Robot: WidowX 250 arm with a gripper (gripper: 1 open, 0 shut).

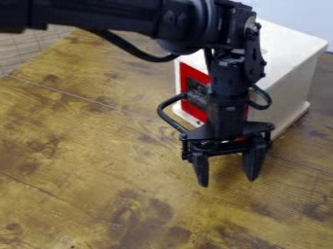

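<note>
The black gripper [227,171] hangs low over the wooden floor, its two fingers spread open and pointing down with nothing between them. Behind it stands a white box [291,68] with a red front panel [193,83], largely hidden by the wrist and cables of the arm, which reaches in from the upper left.
Bare wooden flooring [92,165] fills the left and lower part of the view. A pale tiled patch [19,47] is at the upper left, and a pale wall [299,15] is behind the box at upper right.
</note>
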